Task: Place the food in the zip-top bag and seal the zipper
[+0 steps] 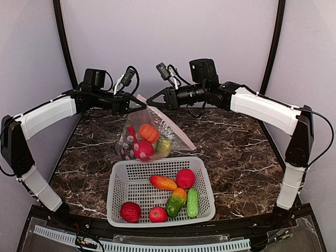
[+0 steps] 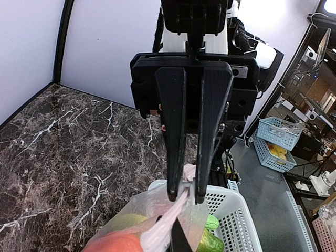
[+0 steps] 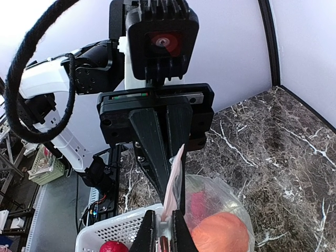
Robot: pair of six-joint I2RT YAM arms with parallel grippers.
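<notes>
The clear zip top bag (image 1: 177, 137) hangs above the table behind the basket, its pink zipper strip slanting down to the right. Inside it show an orange pumpkin-like food (image 1: 149, 132), a red food (image 1: 143, 150) and a yellow-green food (image 1: 164, 147). My right gripper is shut on the strip near its upper end. Close against it, the left gripper (image 1: 144, 106) is shut, its tips beside the strip. In the left wrist view the strip (image 2: 158, 231) crosses those tips; whether film lies between them is hidden.
In front of the bag stands a white basket (image 1: 113, 197). It holds several foods, among them a green cucumber (image 1: 192, 202) and a red tomato-like one (image 1: 157, 214). Bare marble table (image 1: 231, 136) lies open on both sides.
</notes>
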